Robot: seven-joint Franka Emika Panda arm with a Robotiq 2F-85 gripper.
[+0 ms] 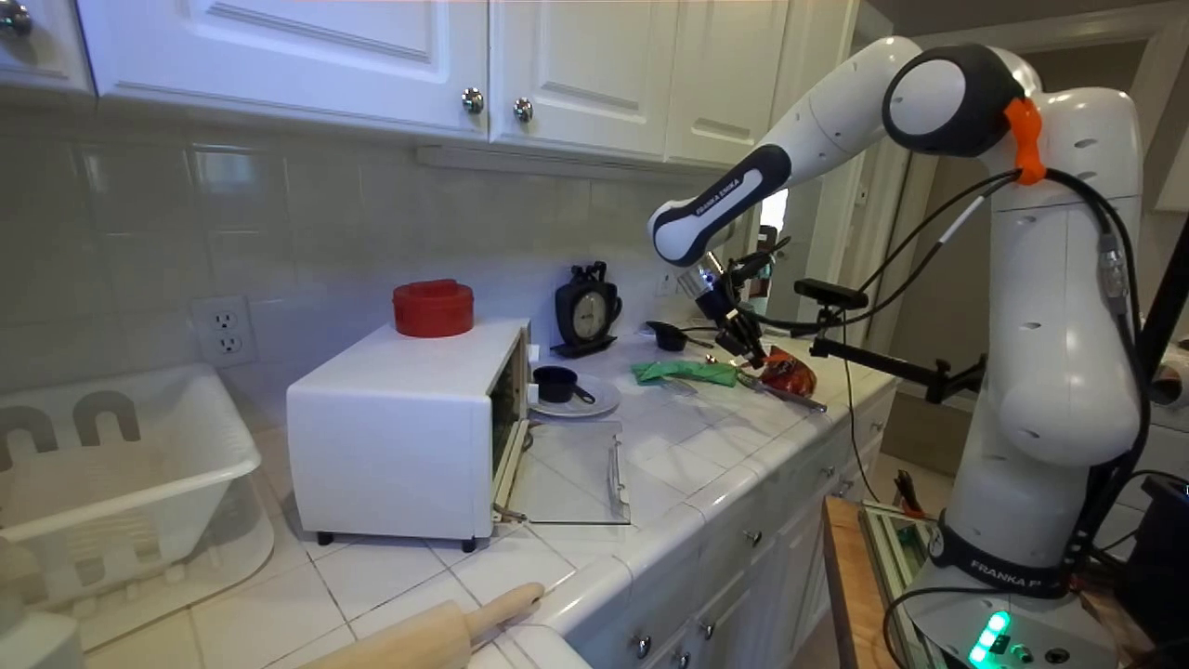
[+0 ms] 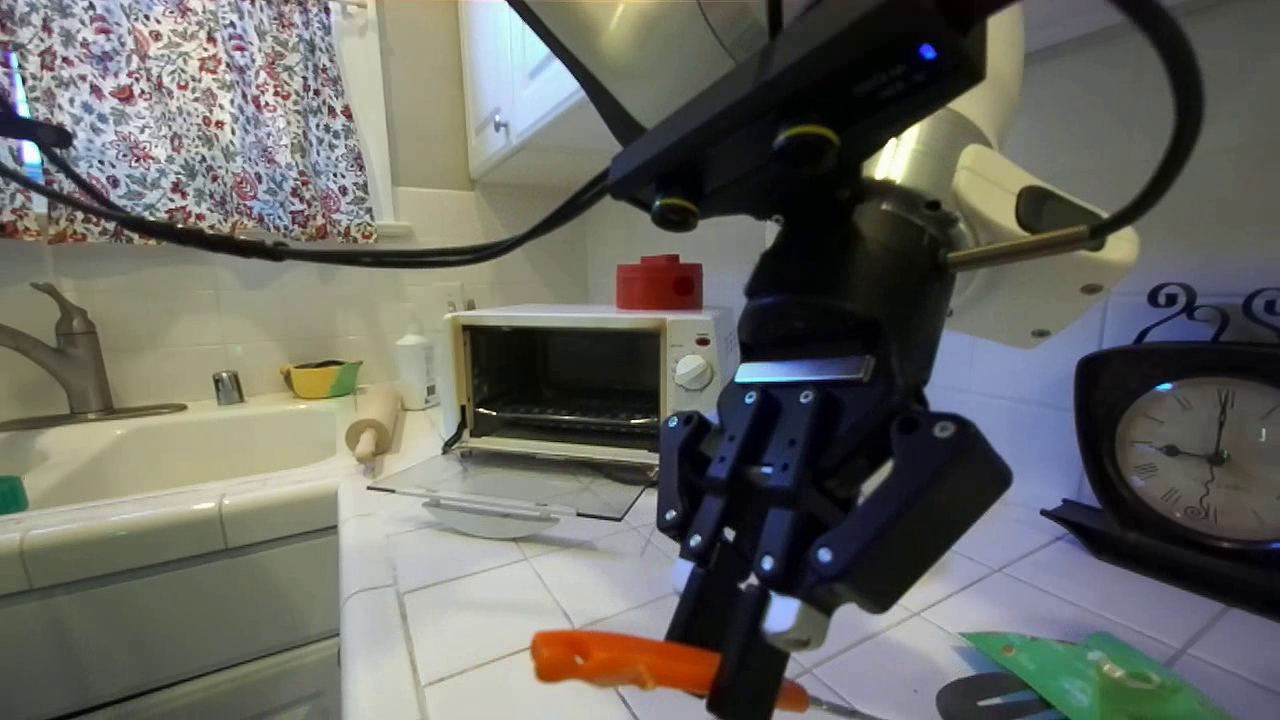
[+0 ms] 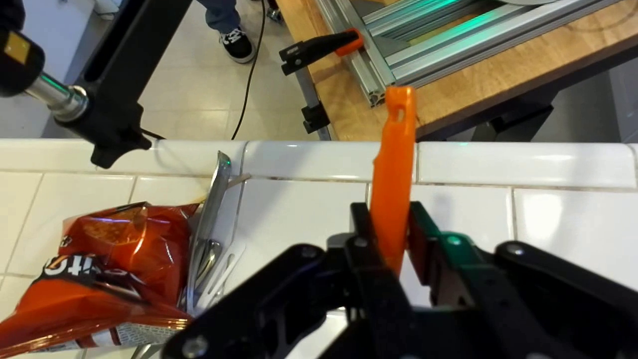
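My gripper is shut on the orange handle (image 3: 395,149) of a utensil; in the wrist view the handle juts past the fingertips toward the counter's front edge. In exterior view 2 the gripper (image 2: 734,672) grips that handle (image 2: 612,658) near its metal shaft (image 2: 836,708), which runs out of the picture. A green packet (image 1: 713,373) lies beneath and left of the gripper (image 1: 754,355) in exterior view 1. The utensil's far end is hard to make out there.
A red chip bag (image 3: 119,257) and metal utensils (image 3: 209,221) lie beside the gripper. Farther along the counter are a plate (image 1: 602,396) with a small black pan (image 1: 557,385), a black clock (image 1: 587,312) and a white toaster oven (image 1: 390,435), its glass door (image 1: 574,468) lowered.
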